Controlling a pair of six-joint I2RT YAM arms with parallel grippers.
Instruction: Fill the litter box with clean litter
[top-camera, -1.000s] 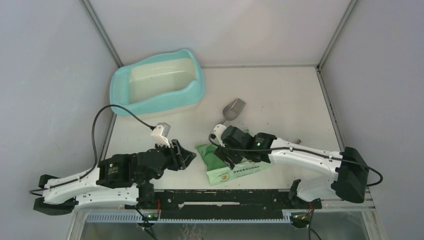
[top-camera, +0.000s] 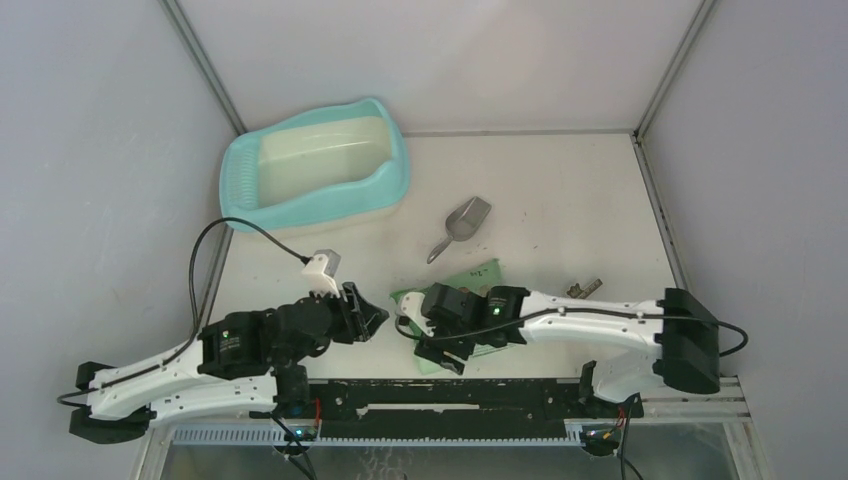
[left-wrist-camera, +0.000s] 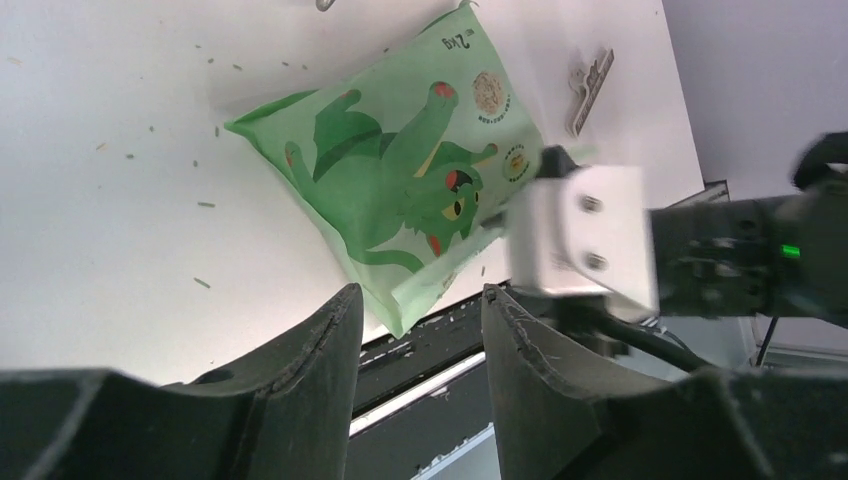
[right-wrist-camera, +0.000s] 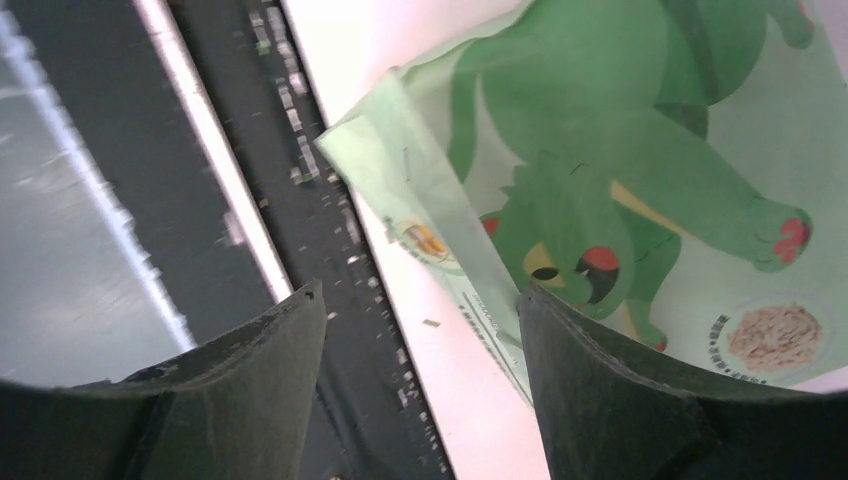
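Observation:
A green litter bag (left-wrist-camera: 400, 180) with a cat print and a folded edge lies flat at the table's front edge, partly hidden under my right arm in the top view. My right gripper hangs low over that fold, fingers apart; its right finger is at the fold. My left gripper is to the bag's left, fingers apart with nothing between them. The turquoise litter box (top-camera: 240, 180), with a pale interior, stands at the back left. A grey scoop (top-camera: 465, 220) lies behind the bag.
A metal clip (left-wrist-camera: 590, 90) lies right of the bag. Walls (top-camera: 740, 160) bound the table on the sides and back. The table's back right is clear.
My right gripper has moved toward the front edge and left, down over the bag's near fold, uncovering more of the scoop handle. The left gripper has shifted slightly.

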